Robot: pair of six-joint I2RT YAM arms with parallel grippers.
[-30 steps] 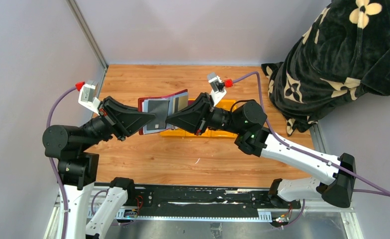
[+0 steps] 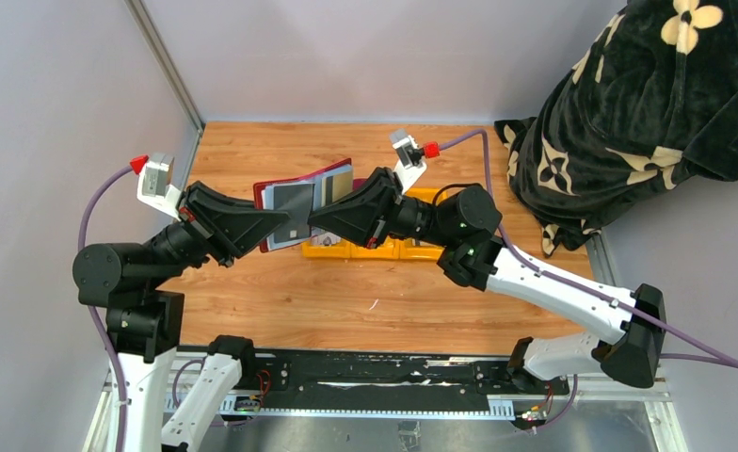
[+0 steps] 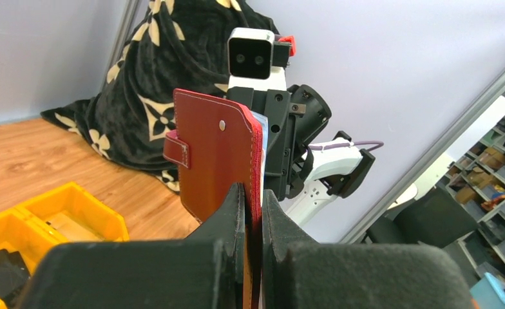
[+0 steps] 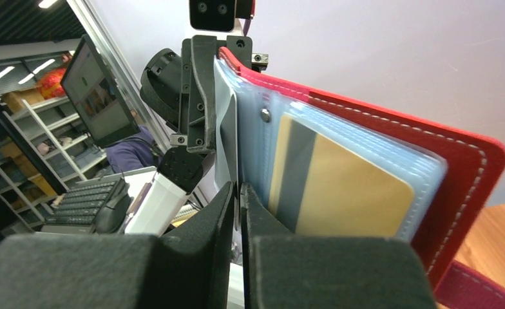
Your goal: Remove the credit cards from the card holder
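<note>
Held up above the table is the open red-brown card holder (image 3: pixel 205 148), its clear sleeves facing the front. My left gripper (image 2: pixel 288 218) is shut on the holder's edge, and the leather runs between its fingers in the left wrist view. A grey card (image 2: pixel 295 202) shows at the left sleeve. At its right edge my right gripper (image 2: pixel 311 222) is shut, with the thin edge of the grey card (image 4: pixel 229 145) between its fingertips in the right wrist view. A gold card with a grey stripe (image 4: pixel 350 193) sits in the other sleeve. How far the grey card is out is unclear.
Yellow bins (image 2: pixel 393 250) stand on the wooden table behind and below the holder, a dark item (image 3: pixel 4 273) in one of them. A dark flowered blanket (image 2: pixel 629 122) covers something at the back right. The front tabletop (image 2: pixel 365 315) is mostly bare.
Both grippers have shifted slightly left together with the holder. The holder's right side has tipped up a little, so it stands more slanted. Both grippers remain shut.
</note>
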